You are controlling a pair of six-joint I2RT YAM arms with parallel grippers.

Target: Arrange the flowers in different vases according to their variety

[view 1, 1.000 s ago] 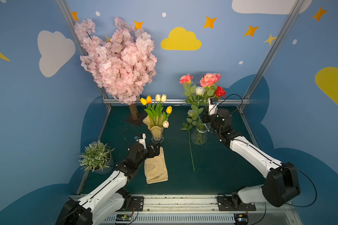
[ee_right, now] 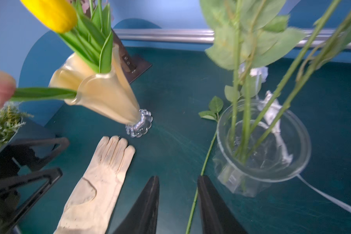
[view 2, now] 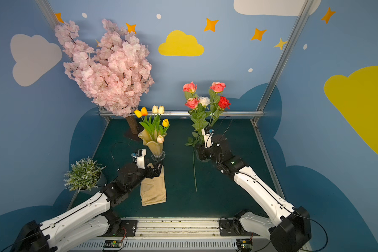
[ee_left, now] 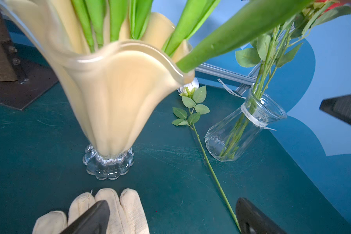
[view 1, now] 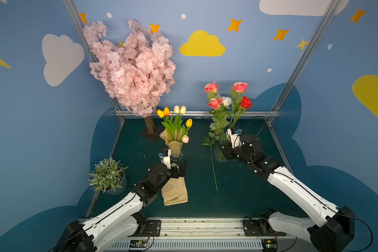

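Observation:
Yellow and white tulips [view 1: 176,121] stand in a fluted cream vase [ee_left: 109,93]. To the right, pink, red and white roses [view 1: 229,100] stand in a clear glass vase [ee_right: 263,173]. A loose rose stem [ee_left: 210,171] lies on the table between them, its white head toward the back. My left gripper is open, low before the cream vase and above the glove. My right gripper is open beside the glass vase, above the table near the loose stem, with nothing held.
A beige glove [view 1: 174,191] lies front centre. A potted plant [view 1: 105,174] sits at the left edge, and a blossom tree [view 1: 149,126] at back left. The front right table is mostly clear.
My right gripper has come down and toward the front-left, beside the glass vase. The rose heads have shifted slightly. My left gripper has moved slightly.

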